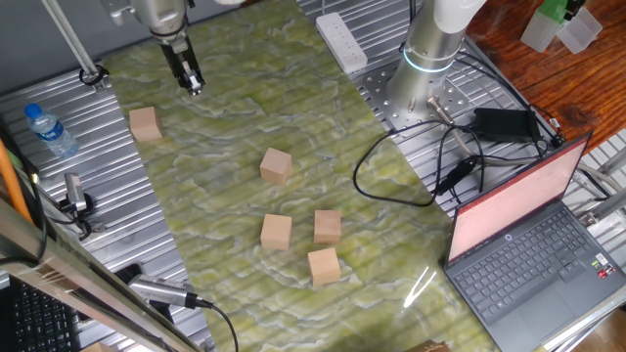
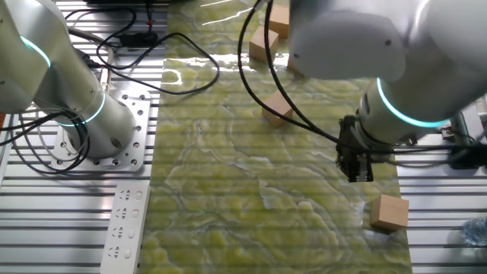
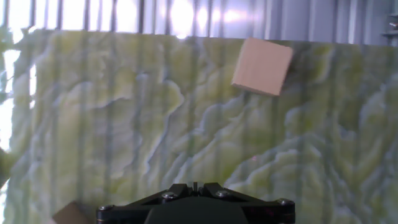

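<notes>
Several plain wooden cubes lie on the green marbled sheet. One stands alone near the sheet's left edge, a cube (image 1: 145, 124) that also appears as the cube (image 2: 389, 212) and, ahead of the fingers, as the cube (image 3: 263, 66). Another cube (image 1: 276, 165) sits near the middle, with a loose cluster beyond it: a cube (image 1: 277, 232), a cube (image 1: 327, 226) and a cube (image 1: 324, 266). Above the sheet, to the right of the lone cube in exterior view 1, hangs my gripper (image 1: 196, 91). In the wrist view my gripper is shut, its tips together and nothing visible between them.
A power strip (image 1: 341, 42) and the arm's base lie along the sheet's right side, with a looped black cable (image 1: 364, 164) reaching onto it. A laptop (image 1: 528, 259) borders the near right corner. A water bottle (image 1: 51, 131) stands outside the left edge.
</notes>
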